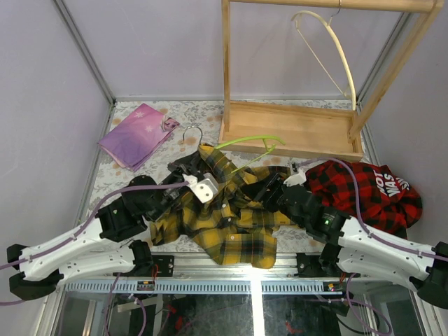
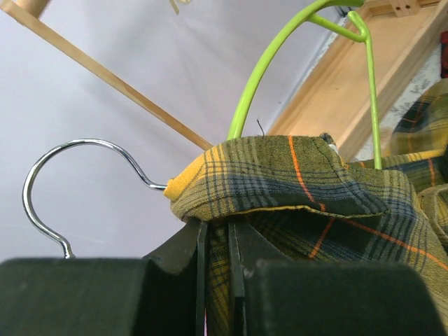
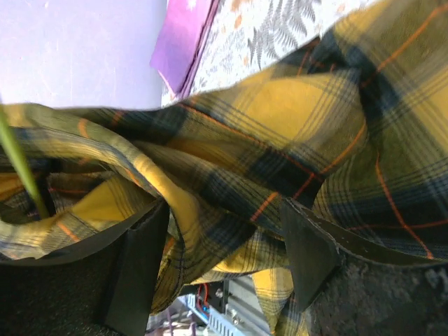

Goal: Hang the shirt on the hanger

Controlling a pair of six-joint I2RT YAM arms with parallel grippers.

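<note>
The yellow and navy plaid shirt [image 1: 241, 227] lies bunched at the front middle of the table, its collar side raised. A green hanger [image 2: 255, 73] has one end inside the shirt; its metal hook [image 2: 87, 142] sticks out past the collar, and its other arm [image 1: 262, 138] is bare. My left gripper is shut on the shirt just below the collar, near the hook. In the right wrist view, my right gripper stands open, with a fold of the shirt [image 3: 183, 217] between its parted fingers but not clamped.
Behind the shirt stands a wooden rack [image 1: 290, 126] with a cream hanger [image 1: 339, 52] on its bar. Folded purple cloth [image 1: 138, 136] lies at the back left. A red and black checked garment [image 1: 364, 192] is heaped on the right.
</note>
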